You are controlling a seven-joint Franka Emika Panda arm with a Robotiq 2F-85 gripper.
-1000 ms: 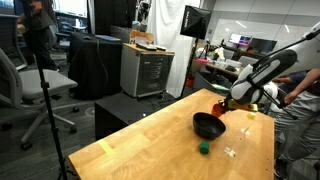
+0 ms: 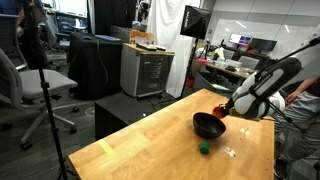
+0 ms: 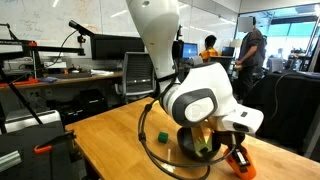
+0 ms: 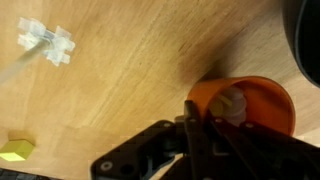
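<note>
An orange cup shows in the wrist view with pale, rounded contents inside. My gripper is shut on the cup's near rim, one finger on each side of the wall as far as I can see. In the second exterior view the orange cup stands below the white arm, beside a black bowl. From the first exterior view, the bowl is in front of the cup, which it partly hides.
A green block lies on the wooden table in front of the bowl. A yellow block and white tape over a cable are in the wrist view. The table's left half is clear.
The arm has shifted slightly right and lower in the first exterior view. Bowl and green block have stayed where they were.
</note>
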